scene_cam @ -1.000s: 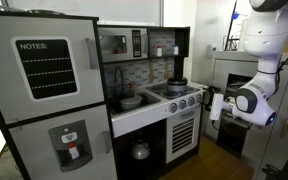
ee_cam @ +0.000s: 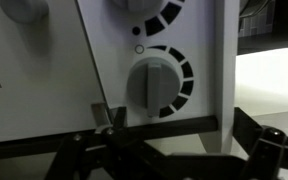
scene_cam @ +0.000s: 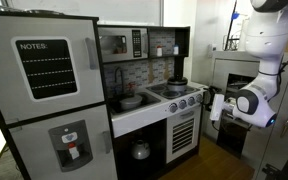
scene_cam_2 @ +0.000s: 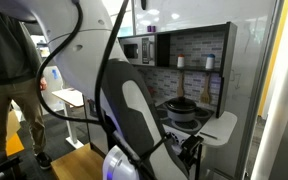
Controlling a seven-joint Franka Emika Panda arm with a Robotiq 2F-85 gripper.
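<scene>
In the wrist view a round grey stove knob [ee_cam: 155, 85] with a raised grip shows dark arc marks along its right side. A second knob [ee_cam: 142, 3] is partly cut off at the top edge. My open gripper has one finger on each side of the lower knob, and nothing is seen held between them. From exterior view 1, the gripper [scene_cam: 212, 98] is at the right end of the toy stove's front [scene_cam: 181, 104]. Its fingertips are too small there to tell how near they are to the knobs.
A dark pot [scene_cam: 176, 87] stands on the stove top, and a kettle [scene_cam: 141, 151] sits in the lower opening. The grey toy fridge [scene_cam: 52, 100] fills the left side. Bare wooden floor [scene_cam: 212, 160] lies in front of the oven.
</scene>
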